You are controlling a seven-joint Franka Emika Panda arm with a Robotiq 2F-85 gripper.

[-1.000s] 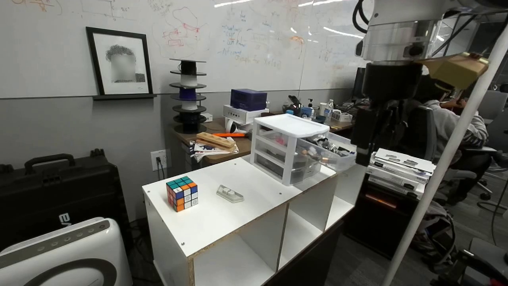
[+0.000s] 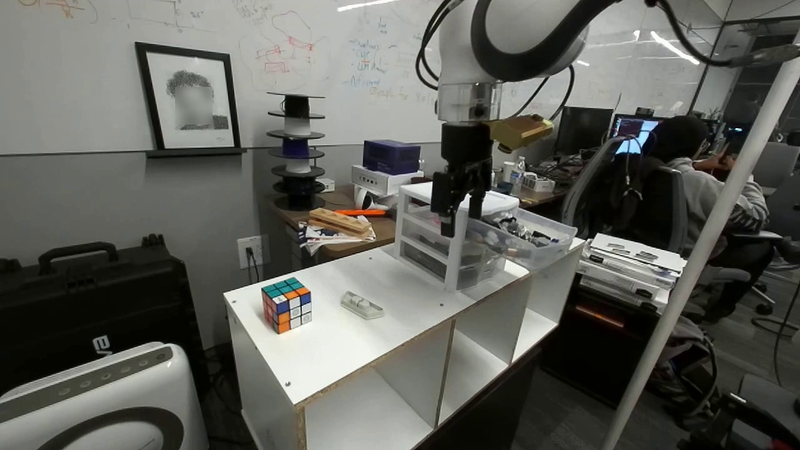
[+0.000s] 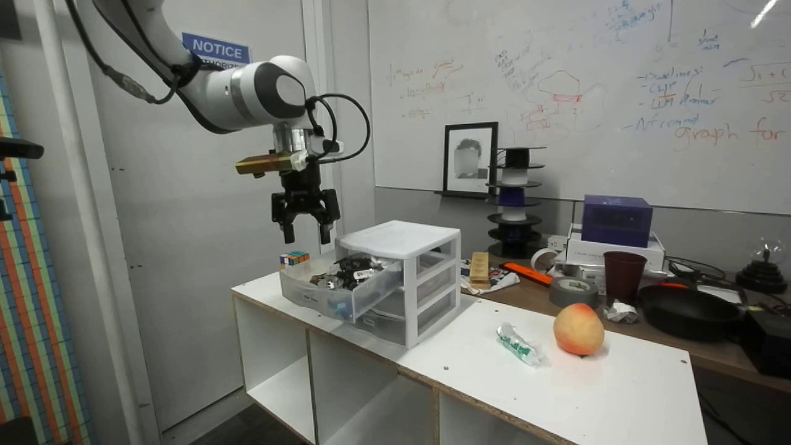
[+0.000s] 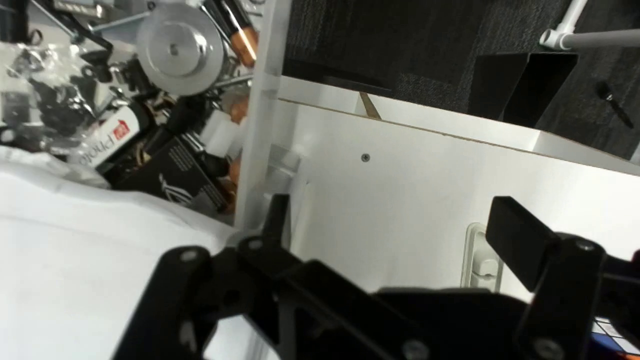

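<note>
My gripper [image 3: 306, 236] points down in the air beside the white drawer unit [image 3: 432, 295], its fingers wide apart with nothing between them. In the wrist view, the left finger [image 4: 277, 222] overlaps the unit's edge, and bare shelf top shows in the gap. The clear top drawer [image 3: 319, 290] is pulled out and full of small parts. On the shelf, a Rubik's cube [image 2: 286, 306] and a pale, shallow case [image 2: 362, 305] lie on one side of the unit. A peach [image 3: 579, 329] and a crumpled clear wrapper [image 3: 520, 345] lie on the other side.
The white shelf top [image 2: 330, 352] is mostly bare around the cube and case. Behind it, a side desk holds a black pan [image 3: 689, 311], a dark cup [image 3: 623, 275] and tape. A white pole [image 2: 705, 255] stands at the front right.
In exterior view 1 my gripper has moved left and farther from the camera, from beyond the drawer's front to beside the unit. The top drawer sticks out about as far as before. Cube and case have not moved.
</note>
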